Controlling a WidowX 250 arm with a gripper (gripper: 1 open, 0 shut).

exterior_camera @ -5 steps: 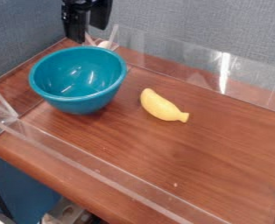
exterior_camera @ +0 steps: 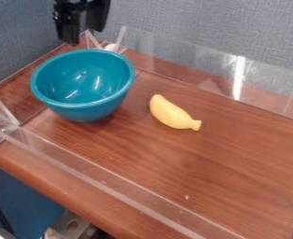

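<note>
My black gripper (exterior_camera: 80, 28) hangs at the top left of the camera view, above and behind a teal bowl (exterior_camera: 83, 89); it is open, and I see nothing held in it. The bowl looks empty and stands at the left of the wooden tray floor. A yellow banana (exterior_camera: 173, 113) lies to the right of the bowl. A small pale object (exterior_camera: 112, 48) is partly visible behind the bowl, below the gripper, too small to identify.
Clear plastic walls edge the wooden surface on the back, left and front. The right and front of the surface are bare.
My gripper has shifted slightly to the left over the last second. The bowl and banana have not moved.
</note>
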